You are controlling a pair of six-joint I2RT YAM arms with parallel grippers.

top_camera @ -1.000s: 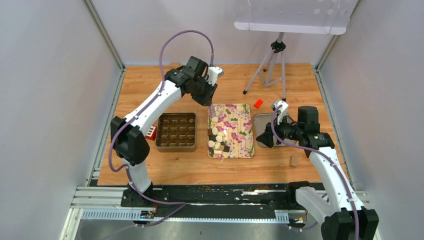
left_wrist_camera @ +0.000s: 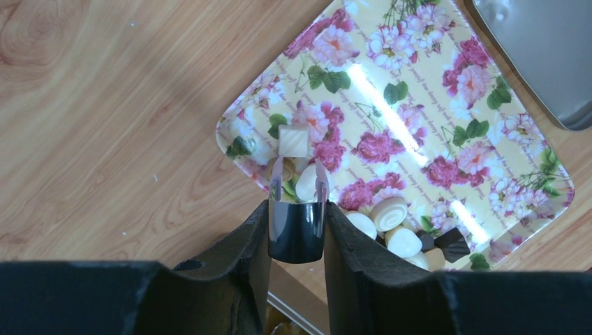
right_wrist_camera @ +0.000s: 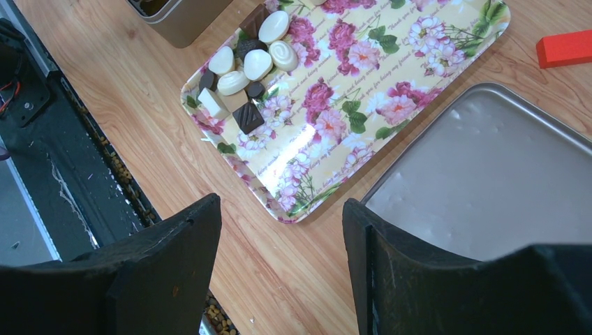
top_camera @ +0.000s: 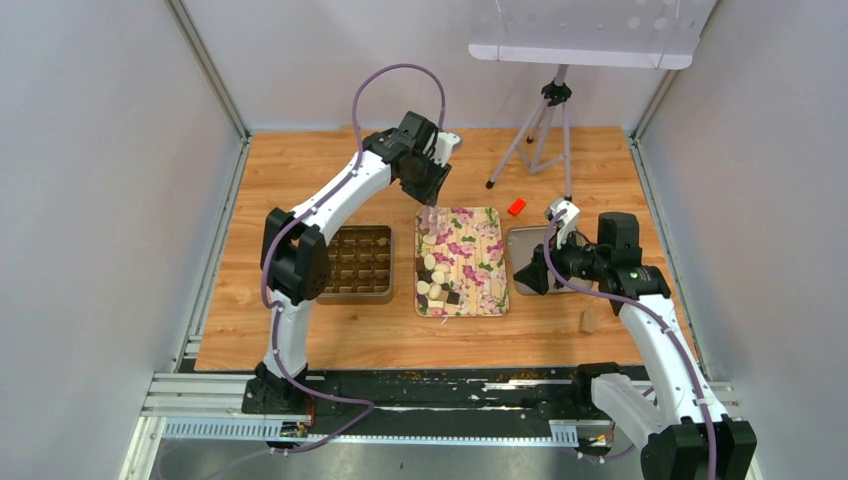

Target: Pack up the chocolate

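The floral tray (top_camera: pixel 480 290) holds white and dark chocolates (right_wrist_camera: pixel 257 64), most of them clustered near its front left corner. My left gripper is over the tray's far left part, its black fingers holding a pair of tongs with pale purple tips. A round white chocolate (left_wrist_camera: pixel 307 183) appears between and below them, with a square white one (left_wrist_camera: pixel 293 141) just beyond; neither looks gripped. Beside the tray on the left stands the brown compartment box (top_camera: pixel 361 298), with empty-looking cells. My right gripper is open above the table, between the floral tray and the grey metal tray, and nothing is between its fingers.
The grey metal tray (right_wrist_camera: pixel 502 188) lies to the right, partly under the right arm. A red block (top_camera: pixel 516 207) rests behind it, and a small wooden block (top_camera: pixel 588 321) in front. A tripod (top_camera: pixel 545 140) stands at the back. Bare table lies in front of the trays.
The left arm has swung right, bringing its gripper further over the floral tray's far left corner. It now hides the red item left of the box. The right arm stays almost still.
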